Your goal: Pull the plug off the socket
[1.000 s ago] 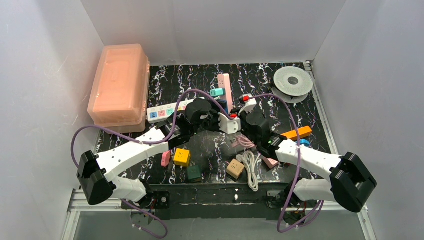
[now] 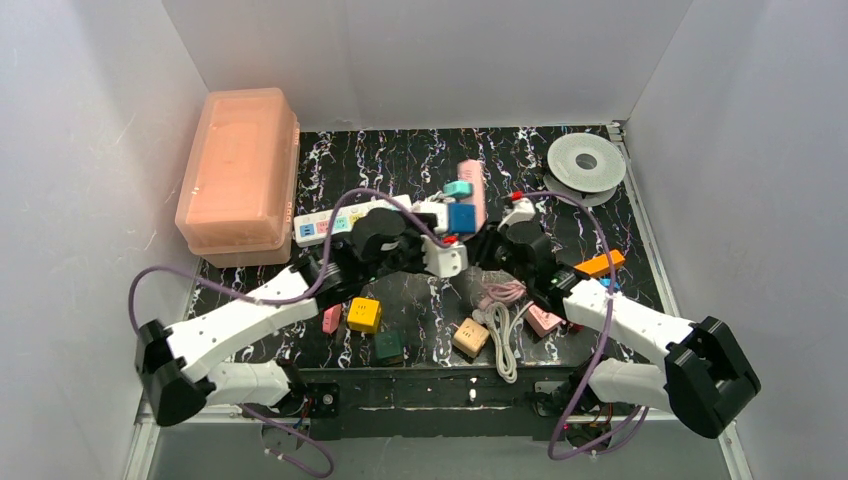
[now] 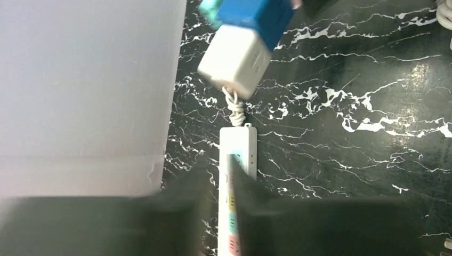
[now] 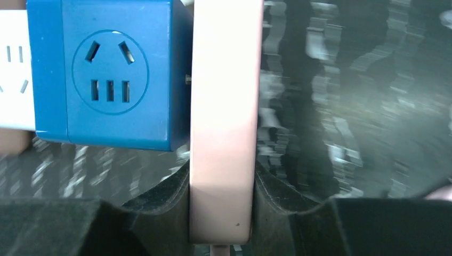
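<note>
A pink power strip (image 2: pixel 470 178) carries a cyan plug (image 2: pixel 457 189), a blue plug cube (image 2: pixel 462 218) and a white plug cube (image 2: pixel 432 214). My right gripper is shut on the pink strip, which stands vertically in the right wrist view, the blue cube (image 4: pixel 114 72) against its side and the white cube (image 4: pixel 13 69) beside that. My left gripper is apart from them; its blurred fingers show nothing held, though how far they are open is unclear. The blue cube (image 3: pixel 253 16) and white cube (image 3: pixel 234 61) hang beyond its fingertips.
A white multi-socket strip (image 2: pixel 310 228) lies behind the left arm. A peach box (image 2: pixel 235 165) is at back left, a cable spool (image 2: pixel 585 165) at back right. Loose blocks, including a yellow one (image 2: pixel 363 315), and coiled cables (image 2: pixel 500 340) lie along the front.
The pink strip with its plugs has moved right and slightly down with my right gripper. My left arm has shifted toward the front and slightly left, uncovering the blue and white cubes.
</note>
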